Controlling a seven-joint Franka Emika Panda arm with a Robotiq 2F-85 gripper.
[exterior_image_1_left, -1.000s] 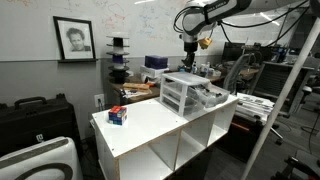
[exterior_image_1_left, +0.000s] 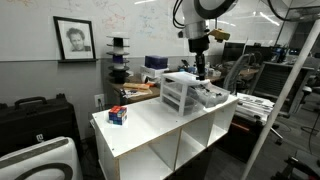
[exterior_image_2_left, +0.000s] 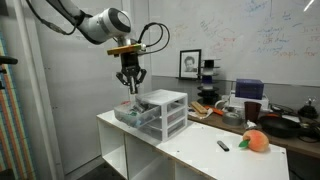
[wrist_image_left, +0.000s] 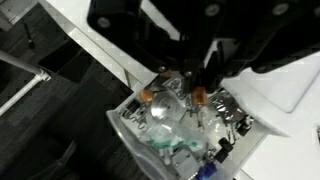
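Above the open top drawer (exterior_image_2_left: 137, 118) of a clear plastic drawer unit (exterior_image_1_left: 183, 92) hangs my gripper (exterior_image_1_left: 200, 74), pointing down. In the wrist view its dark fingers are shut on a small orange-brown item (wrist_image_left: 199, 96); exactly what it is, I cannot tell. Below them, the drawer holds a mix of clear plastic pieces (wrist_image_left: 170, 125), small dark parts (wrist_image_left: 225, 143) and a blue piece (wrist_image_left: 206, 171). Whether the held item touches anything in the drawer is unclear.
The drawer unit stands on a white shelf top (exterior_image_1_left: 150, 122). A red and blue box (exterior_image_1_left: 117, 115) sits near one end, and an orange round object (exterior_image_2_left: 254, 141) and a small dark item (exterior_image_2_left: 220, 143) lie there too. Much of the top is bare.
My arm has come down and toward the near side of exterior view 1, bringing the gripper lower over the drawer. The drawer unit and the red and blue box have stayed put.
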